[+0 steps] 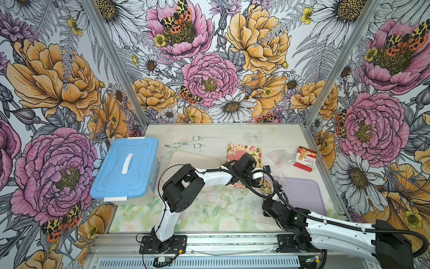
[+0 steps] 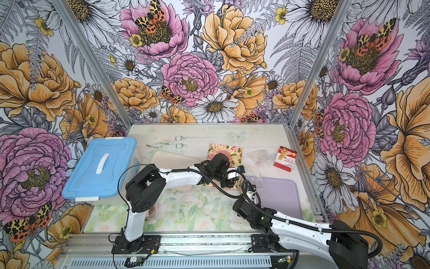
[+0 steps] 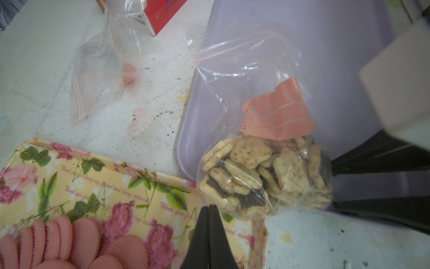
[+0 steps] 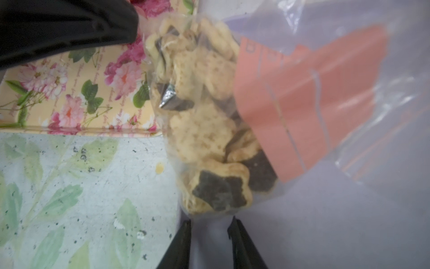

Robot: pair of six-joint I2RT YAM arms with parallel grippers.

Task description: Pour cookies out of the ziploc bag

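Note:
A clear ziploc bag (image 3: 264, 157) with several star-shaped, dark-filled cookies and an orange paper label is over the edge of the purple tray (image 3: 349, 67). Its cookie-filled end faces the flowered tray (image 3: 147, 197). My left gripper is shut, its tips right at a bottom corner of the bag; whether a thin fold of plastic sits between them I cannot tell. On the bag's other side my right gripper stands open, its fingertips just short of the lower edge, with nothing between them. Both grippers' tips are mostly hidden in the top views.
Pink round cookies (image 3: 85, 244) lie on the flowered tray. An emptier clear bag (image 3: 100, 71) and a red box (image 1: 305, 158) are at the back right. Scissors (image 1: 183, 144), a beige tray (image 1: 203, 161) and a blue-lidded bin (image 1: 125, 165) occupy the left. Front middle is free.

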